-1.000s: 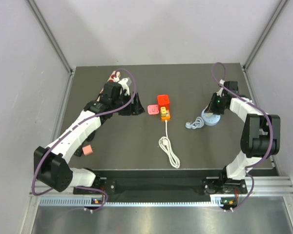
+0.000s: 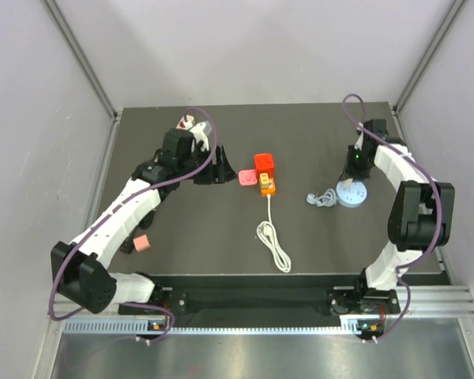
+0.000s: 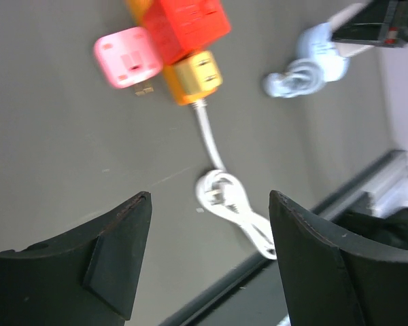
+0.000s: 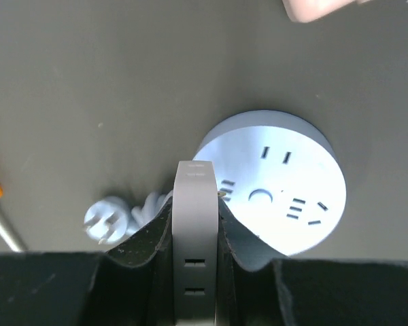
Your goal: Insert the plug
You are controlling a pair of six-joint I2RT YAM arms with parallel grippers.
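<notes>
My right gripper (image 2: 347, 172) is shut on a light grey plug (image 4: 194, 224), held over the left side of the round white socket puck (image 4: 272, 204), whose slots face up. A coiled grey cable with a plug head (image 4: 107, 219) lies left of the puck. My left gripper stands open above the table, nothing between its fingers. An orange power strip (image 2: 266, 186), red block (image 2: 264, 163) and pink block (image 2: 248, 178) sit mid-table.
A white coiled cord (image 2: 272, 245) runs toward the front edge. A salmon block (image 2: 141, 243) lies front left. The back middle of the table is clear.
My right gripper and the puck with its cable have shifted slightly right, toward the table's right side. The left arm has moved slightly.
</notes>
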